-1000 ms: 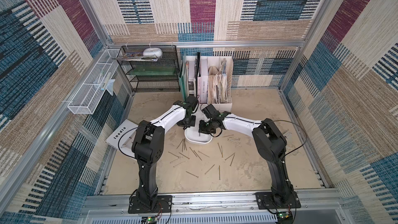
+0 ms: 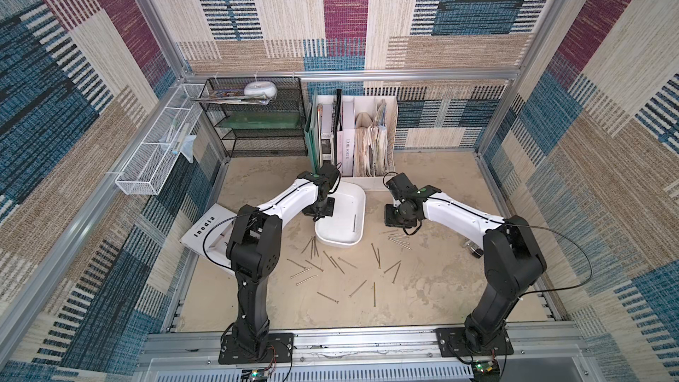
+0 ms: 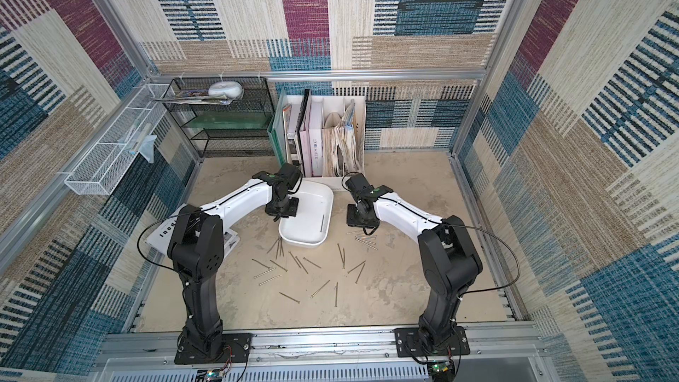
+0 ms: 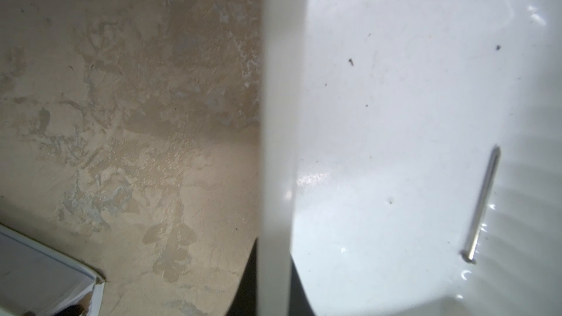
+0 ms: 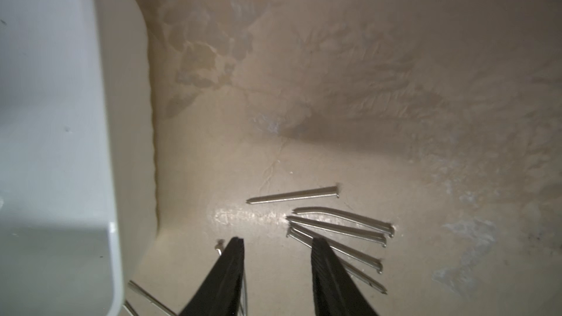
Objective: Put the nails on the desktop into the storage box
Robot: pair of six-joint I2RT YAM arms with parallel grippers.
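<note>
The white storage box [image 3: 326, 220] has its left wall pinched in my left gripper, which is shut on that rim. Inside the box a single nail [image 4: 483, 204] lies along the far side of the floor. My right gripper hangs open over the tabletop, right of the box, with nothing between its fingers. Below and ahead of it, in the right wrist view, lies a cluster of several nails [image 5: 336, 234], including one lying apart [image 5: 292, 195]. More loose nails [image 2: 332, 263] are scattered on the desktop in front of the box.
A file holder with books [image 2: 353, 138] stands just behind the box, and a black mesh rack [image 2: 265, 134] is at the back left. A white carton [image 2: 205, 230] lies at the left edge. The right side of the desktop is mostly clear.
My right gripper has moved right, from over the box to above the desktop beside it. One nail now shows lying in the box. The left arm has hardly moved.
</note>
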